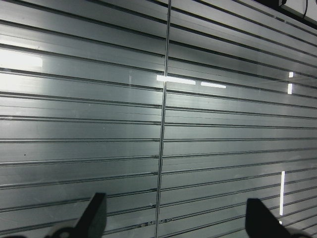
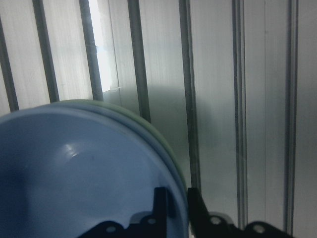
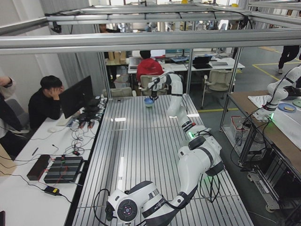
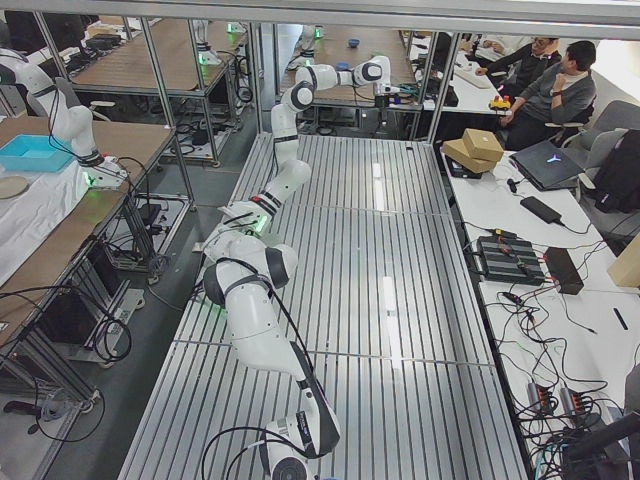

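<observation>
A stack of nested bowls (image 3: 148, 102), blue on top with a pale green one beneath, is at the far end of the slatted metal table. In the right wrist view my right gripper has its fingertips either side of the rim of the blue bowl (image 2: 79, 168), close together; whether they grip it is not clear. My left gripper hangs over bare slats, open, with nothing between its fingers.
The middle of the metal table (image 3: 136, 150) is clear. A white desk (image 3: 23, 202) with a monitor, power units and cables runs along one side. A wooden table (image 3: 287, 132) with another arm stands across the aisle.
</observation>
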